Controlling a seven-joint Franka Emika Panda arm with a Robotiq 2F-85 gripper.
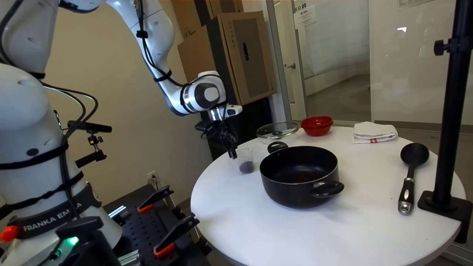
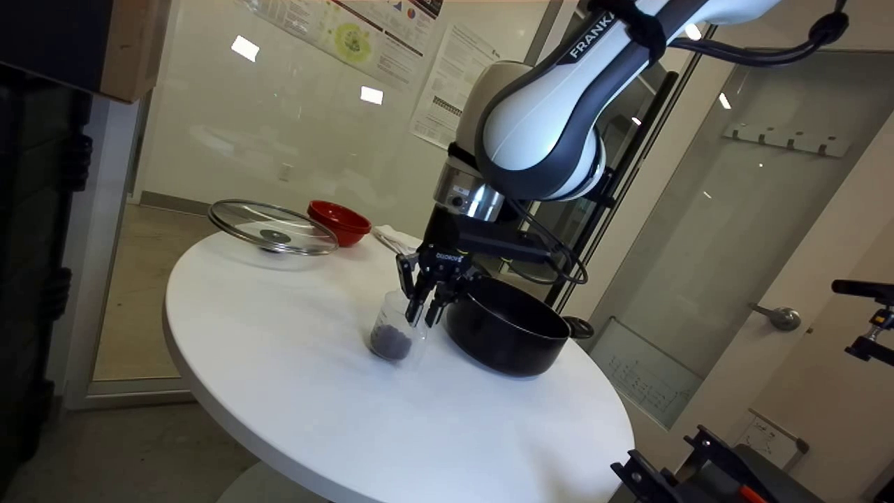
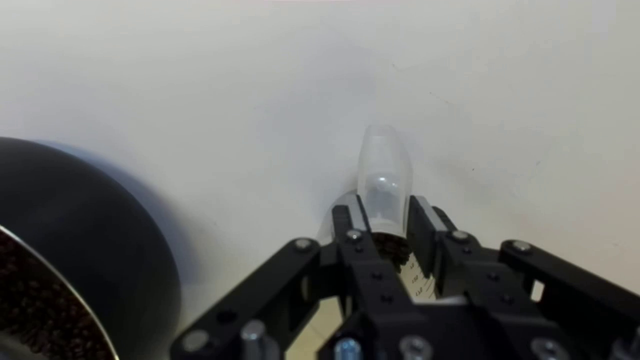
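A clear measuring cup with dark beans in its bottom is at the left of the white table, beside the black pot. My gripper points down at the cup's side. In the wrist view, the gripper is shut on a clear, rounded part of the cup that sticks out between its fingers. Printed marks and beans show just beneath them. The second exterior view has the cup slightly tilted; whether its base touches the table is hard to tell. The black pot stands uncovered, with dark beans inside.
Behind the pot lie a glass lid, red bowls and a folded white towel. A black ladle and a black post occupy the right side. The table's front is bare.
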